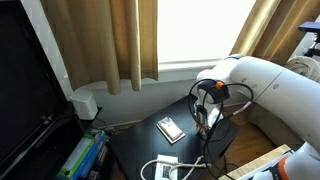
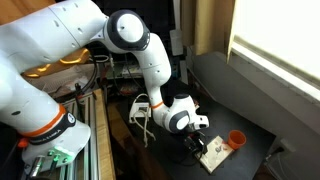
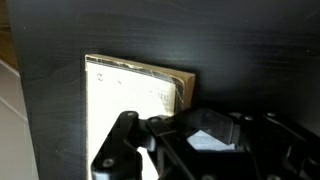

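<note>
A pale notepad or book with a brown edge point(image 3: 130, 88) lies flat on the black table point(image 1: 140, 155); exterior view 1 has its white face point(image 1: 170, 130) left of the arm. In the wrist view my gripper is at the bottom, by the book's right-hand edge and overlapping its near part in the picture. Its dark fingers look shut, with nothing visible between them. From exterior view 2, the book point(image 2: 215, 153) is just beside the gripper end of the arm, partly hidden. Contact between them cannot be made out.
An orange cup point(image 2: 237, 138) stands near the book on the wall side. A white power strip point(image 1: 172, 165) with its cord lies at the table's near side. Black cables loop around the arm. Bare table surrounds the book's far side.
</note>
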